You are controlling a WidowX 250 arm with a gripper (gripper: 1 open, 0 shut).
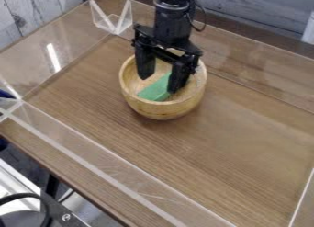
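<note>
A wooden bowl (164,107) sits on the wooden table (196,175), with a green oblong object (156,91) lying inside it. My black gripper (164,67) hangs from the top centre, its open fingers down inside the bowl on either side, around the upper part of the green object. I cannot tell whether they touch it.
A small clear plastic V-shaped piece (112,15) stands at the upper left. A black cable (37,199) lies at the lower left corner, beyond the table's edge. The right and front of the table are clear.
</note>
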